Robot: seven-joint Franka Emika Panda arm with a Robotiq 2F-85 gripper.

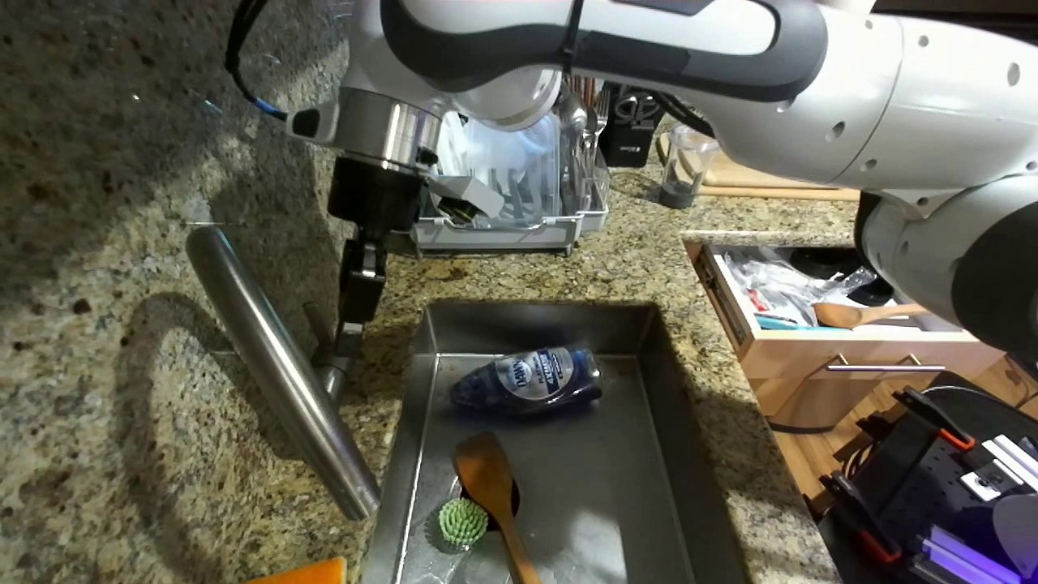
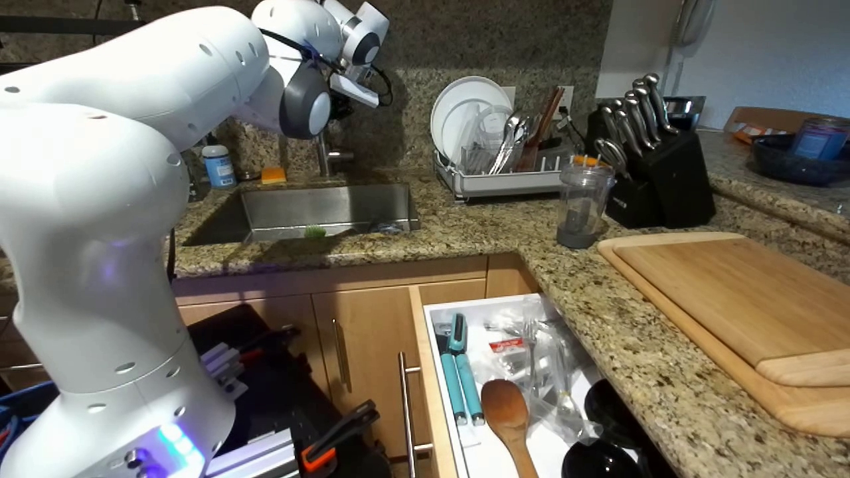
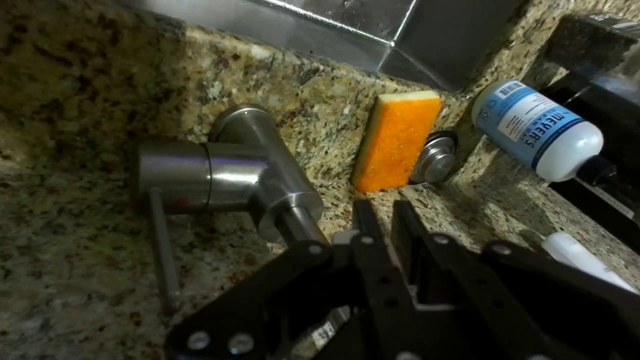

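Observation:
In the wrist view my gripper has its two fingers a narrow gap apart, with no object showing in the gap; whether they are clamped on anything is unclear. The steel faucet [image 3: 240, 171] lies left of the fingertips, its thin lever [image 3: 163, 252] further left and clear of them. The spout runs behind my gripper body. From exterior view 1, the gripper [image 1: 348, 349] points down beside the faucet base, with the thick spout [image 1: 282, 370] leaning toward the sink [image 1: 603, 467]. Exterior view 2 hides the gripper behind the arm.
The sink holds a blue Dawn bottle [image 1: 535, 378], a wooden spatula [image 1: 484, 472] and a green scrubber [image 1: 461, 522]. Beyond my fingertips stand an orange sponge [image 3: 399, 144] and a soap bottle [image 3: 534, 129]. A dish rack [image 2: 510, 184] is nearby. One drawer [image 2: 446, 374] is open.

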